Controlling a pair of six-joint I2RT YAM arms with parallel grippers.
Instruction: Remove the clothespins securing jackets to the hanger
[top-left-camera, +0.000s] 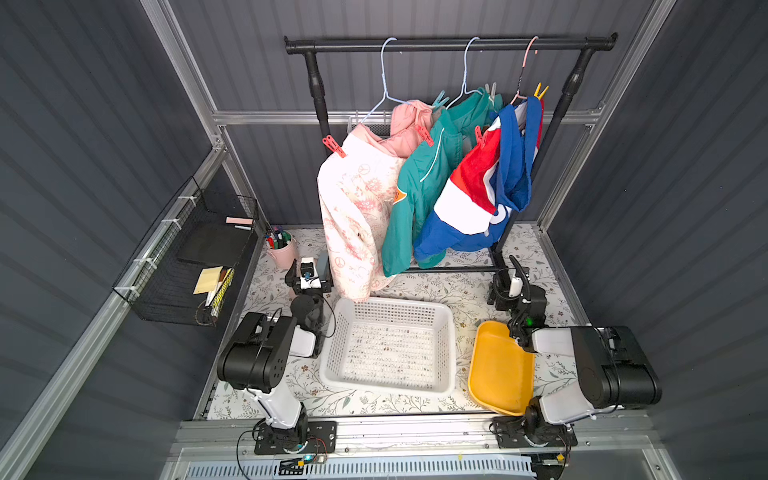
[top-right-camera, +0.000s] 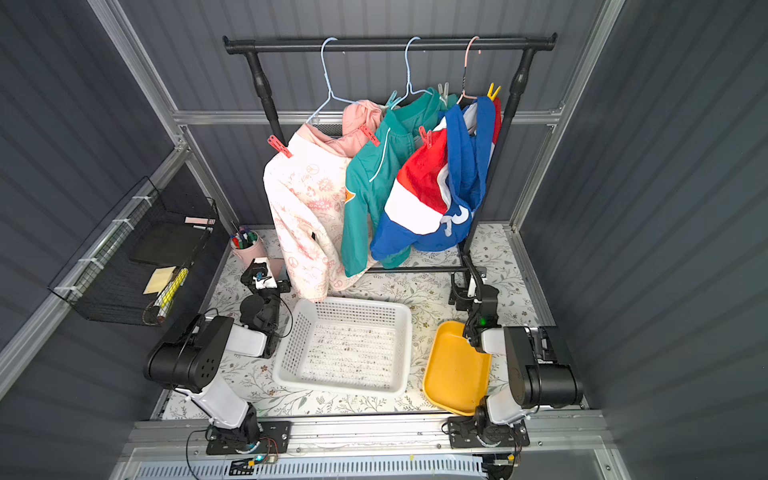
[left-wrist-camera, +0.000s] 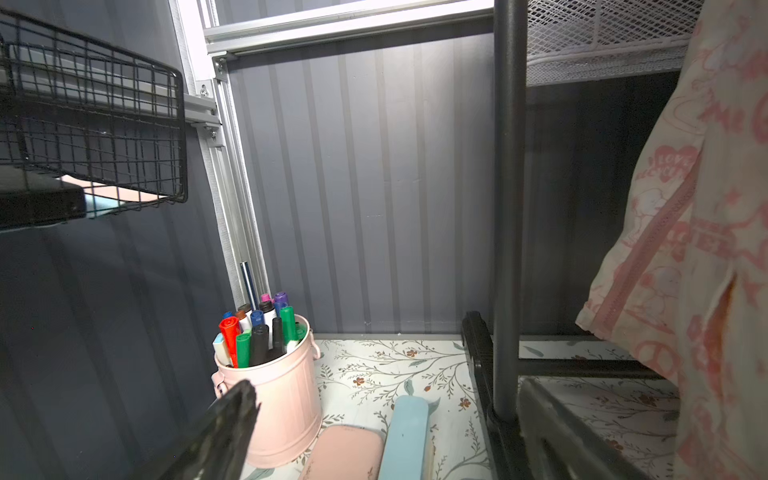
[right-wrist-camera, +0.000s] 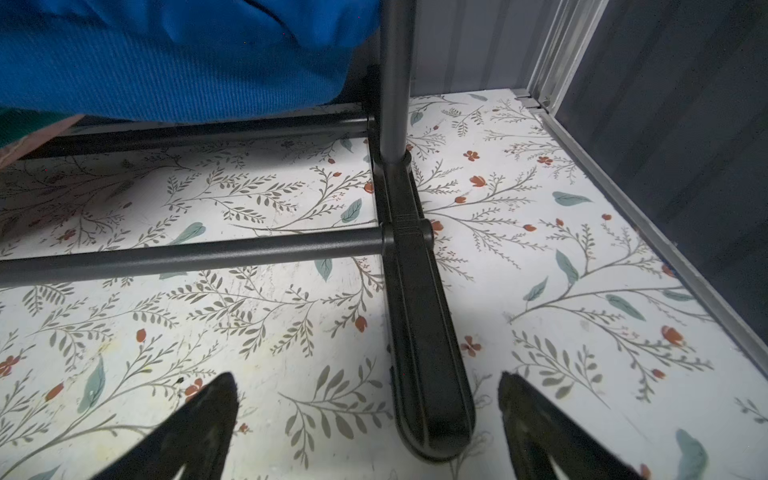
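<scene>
Three jackets hang on wire hangers from the black rack: a pink-print one (top-left-camera: 356, 216), a teal one (top-left-camera: 408, 224) and a red, white and blue one (top-left-camera: 472, 192). Red clothespins (top-left-camera: 333, 145) clip their near shoulders; blue (top-left-camera: 439, 101), grey (top-left-camera: 490, 93) and yellow (top-left-camera: 541, 92) ones sit on the far shoulders. Low in front of the rack, below the clips, my left gripper is open with nothing between its fingers, left of the pink jacket. My right gripper is open and empty before the rack's right foot.
A white basket (top-left-camera: 388, 384) and yellow tray (top-left-camera: 500, 368) lie between the arms. A pink pen cup (left-wrist-camera: 268, 408) stands left of the rack's left post (left-wrist-camera: 508, 240). A wire shelf (top-left-camera: 160, 296) hangs on the left wall. Bare floor shows around the rack's right foot.
</scene>
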